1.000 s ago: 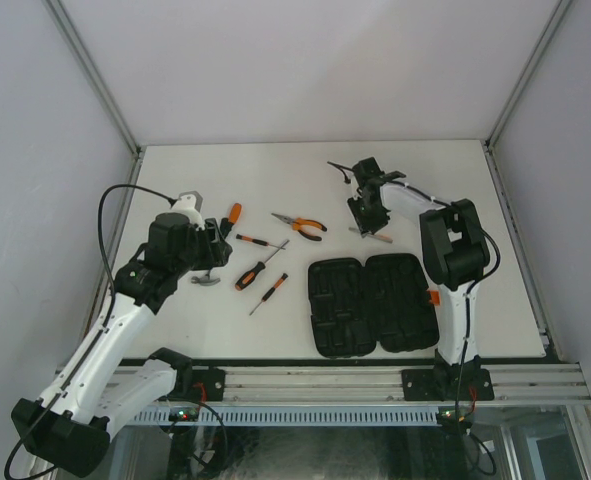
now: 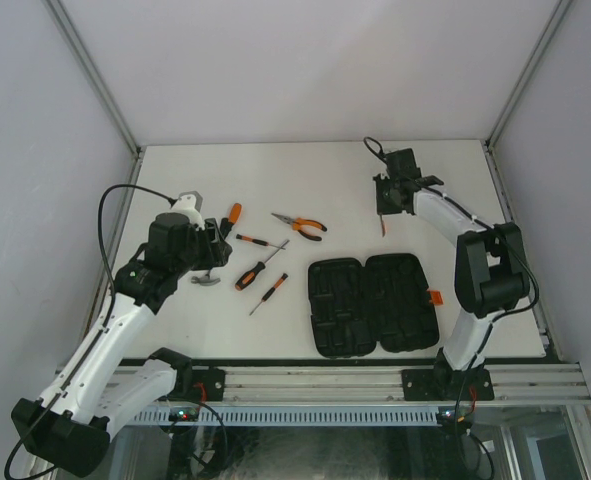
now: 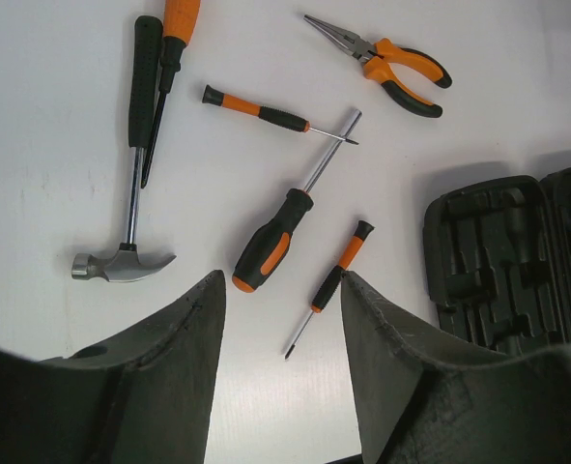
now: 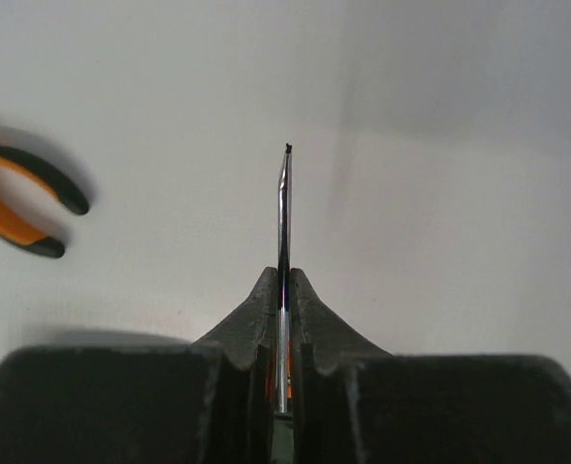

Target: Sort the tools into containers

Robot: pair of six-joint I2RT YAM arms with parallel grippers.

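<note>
My right gripper is shut on a thin screwdriver, silvery metal with a bit of orange, raised off the table. In the top view the tweezers' orange end hangs below the fingers, beyond the black case. My left gripper stands open with nothing between its fingers, above the left tools. Under it lie a hammer (image 3: pixel 133 193), an orange-handled tool (image 3: pixel 174 39) against the hammer's handle, a large screwdriver (image 3: pixel 273 242) and a small screwdriver (image 3: pixel 338 271). Another small screwdriver (image 3: pixel 256 108) has its tip across the large one's shaft. Pliers (image 2: pixel 300 225) lie mid-table.
The open black case (image 2: pixel 372 305) has empty moulded compartments in both halves and lies near the front edge. An orange piece (image 2: pixel 435 297) shows at its right side. The table's back and far right are clear.
The right gripper has shut on the tweezers, turned them and lifted them, moving back and right. The left arm has not moved.
</note>
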